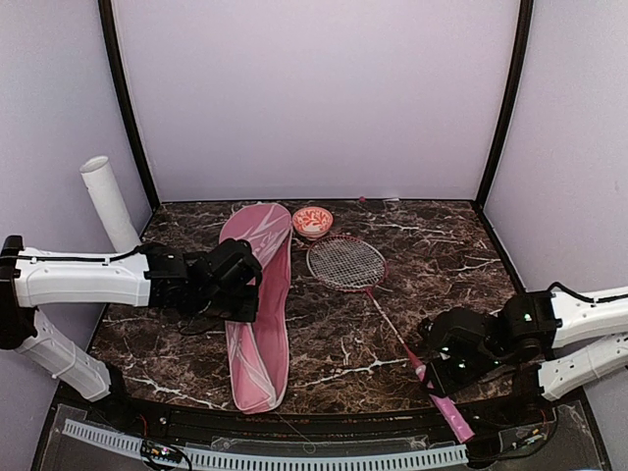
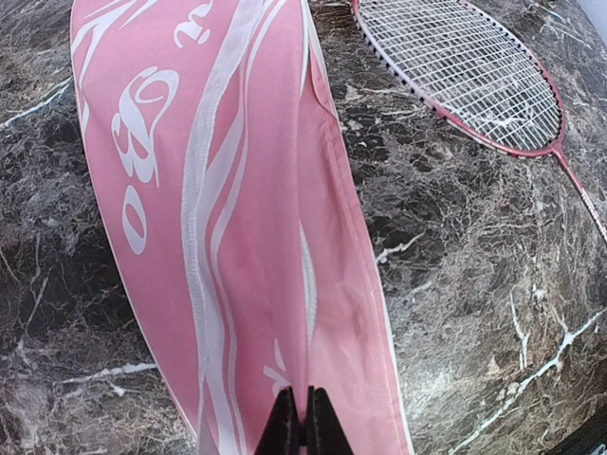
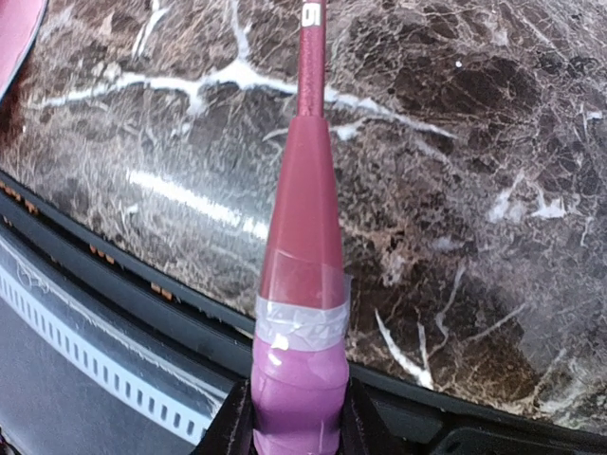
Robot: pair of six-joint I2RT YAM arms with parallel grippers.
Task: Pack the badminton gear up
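A pink racket bag (image 1: 273,324) lies lengthwise on the left half of the table, its opening spread along the right side. My left gripper is shut on the edge of the bag's flap, pulling the fabric into a taut fold. The racket's strung head (image 1: 346,263) points toward the back, left of the shaft (image 1: 393,331). Its pink-purple handle (image 3: 300,379) is held in my right gripper, with the butt reaching the table's front edge in the top view.
A red-and-white bowl (image 1: 312,222) sits at the back, close to the bag's top end. A white tube (image 1: 109,204) leans at the far left. Bare marble (image 1: 442,240) lies to the racket's right. A slotted rail (image 1: 324,459) runs along the front.
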